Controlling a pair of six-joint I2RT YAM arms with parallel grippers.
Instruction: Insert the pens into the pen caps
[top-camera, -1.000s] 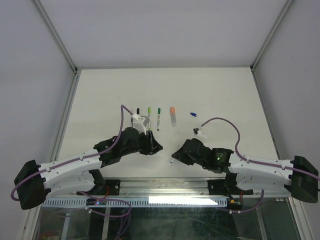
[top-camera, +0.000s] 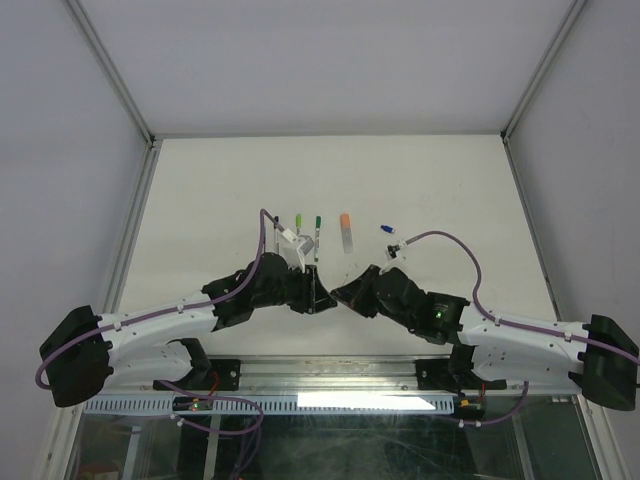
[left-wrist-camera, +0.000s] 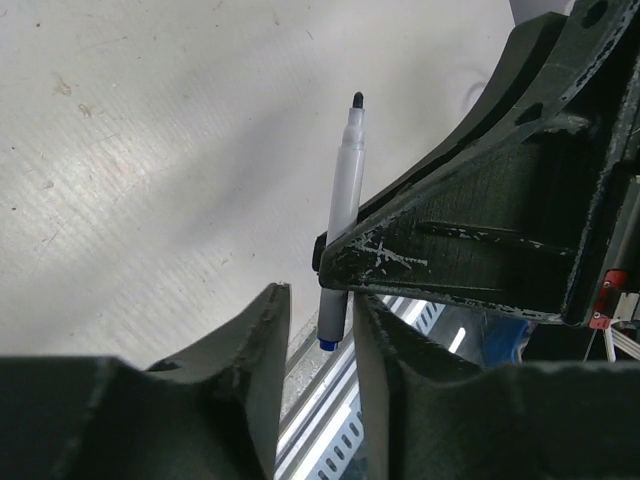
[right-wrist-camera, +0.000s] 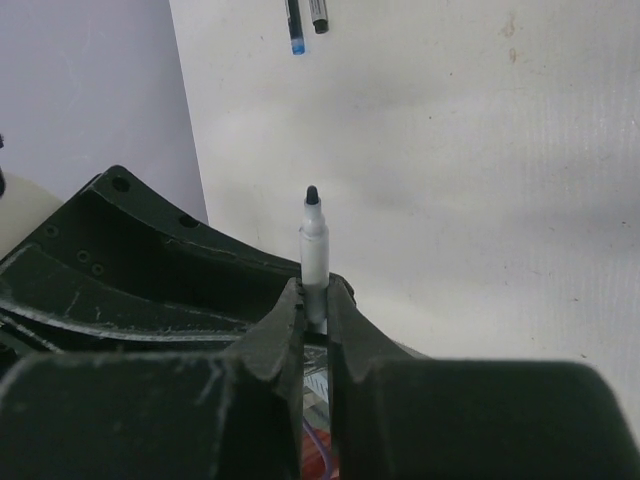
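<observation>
My right gripper (top-camera: 345, 295) is shut on a white marker with a dark tip and a blue lower end; the left wrist view shows this marker (left-wrist-camera: 344, 180) upright beside the right gripper's black body. My left gripper (top-camera: 312, 298) has come up against the right one; its fingers straddle the marker's lower end, and the gap between them looks narrow but not clearly closed. Several pens (top-camera: 318, 228) lie on the table behind the grippers, partly hidden by the left arm. A small blue cap (top-camera: 387, 228) lies to the back right.
The white table (top-camera: 330, 170) is otherwise clear at the back. An orange-ended item (top-camera: 346, 232) lies among the pens. A metal rail (top-camera: 330, 370) runs along the front edge, and grey walls border the sides.
The two grippers have come together at the middle front: the left moved rightward, the right moved left with the marker.
</observation>
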